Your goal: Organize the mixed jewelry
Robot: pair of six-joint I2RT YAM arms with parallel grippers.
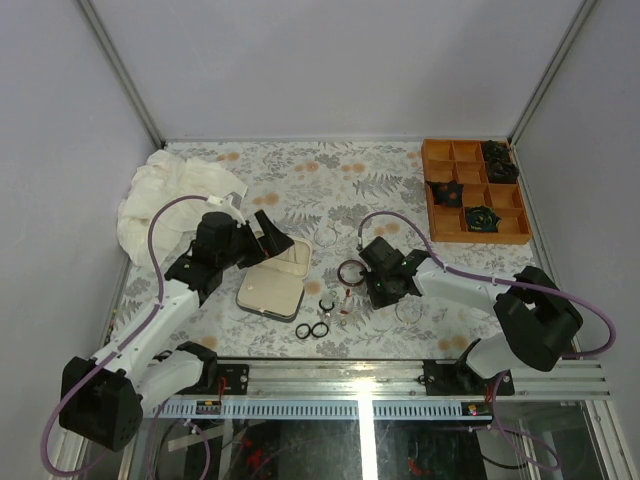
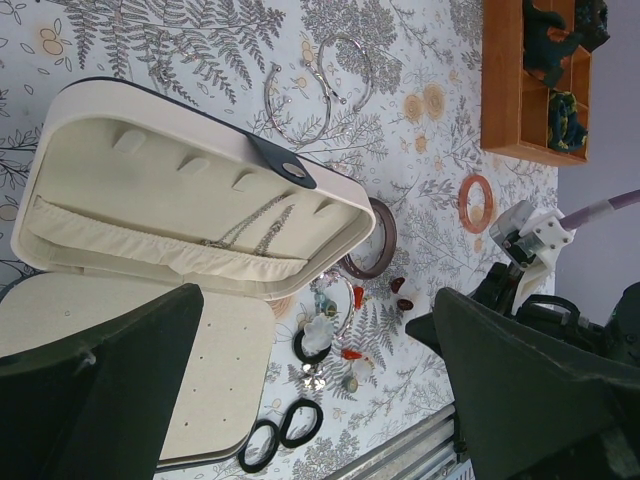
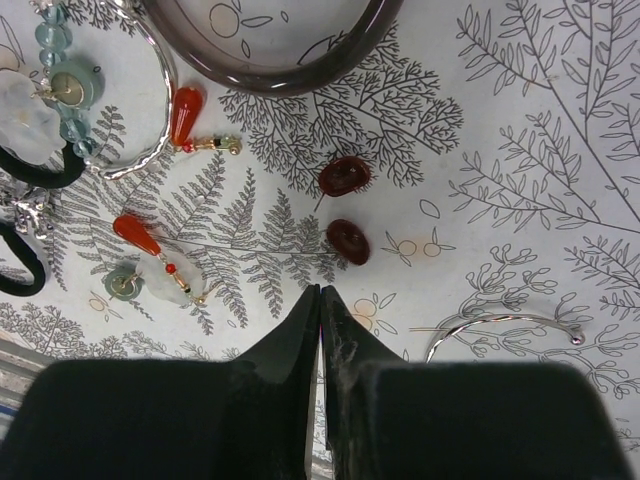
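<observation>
The cream jewelry case point(image 1: 270, 292) lies open, with a thin chain point(image 2: 262, 228) inside its lid pocket. Over it hangs my left gripper point(image 1: 268, 228), fingers wide apart and empty. My right gripper is shut above the cloth, nothing showing between its fingertips. Just beyond those tips are two dark red studs point(image 3: 346, 208), apart from them. To their left lie red drop earrings point(image 3: 138, 236), a blue bead bracelet point(image 3: 56, 58) and black hair rings point(image 2: 292, 430). A brown bangle point(image 2: 374, 240) rests beside the case.
A wooden divided tray point(image 1: 462, 226) holding dark pouches point(image 1: 482, 218) stands at the back right. White cloth point(image 1: 165, 205) is bunched at the back left. Thin open bangles point(image 2: 318, 92) lie behind the case. The back middle of the table is clear.
</observation>
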